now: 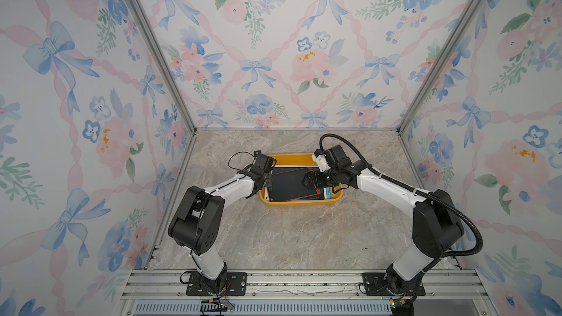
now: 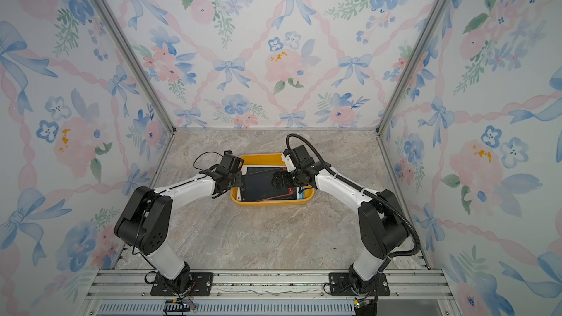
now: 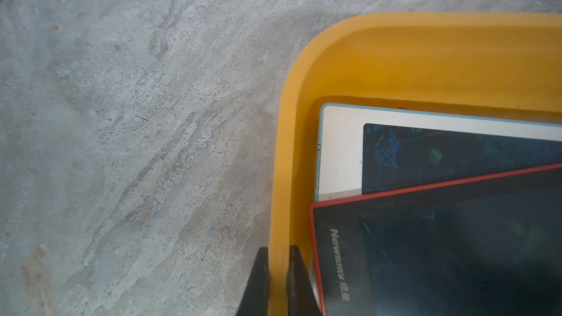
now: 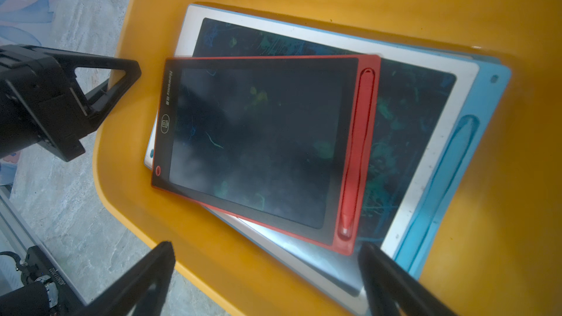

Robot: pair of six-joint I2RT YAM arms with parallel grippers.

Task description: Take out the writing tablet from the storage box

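The yellow storage box (image 3: 282, 140) holds two writing tablets, one on the other. On top lies a red-edged tablet (image 4: 257, 140) with a dark screen and a red pen along one end. Under it, and partly covered, is a larger white-and-blue tablet (image 4: 427, 117). My left gripper is shut on the box's left rim, one finger on each side of the wall. Open above the box, my right gripper has its blurred fingertips set wide apart near the red pen end of the top tablet, with nothing visibly held.
A bare stone-patterned table (image 1: 298, 234) surrounds the box, with free room in front and at both sides. Papered walls (image 1: 316, 46) close in the back and sides. In the right wrist view, the left arm's gripper stands at the box rim.
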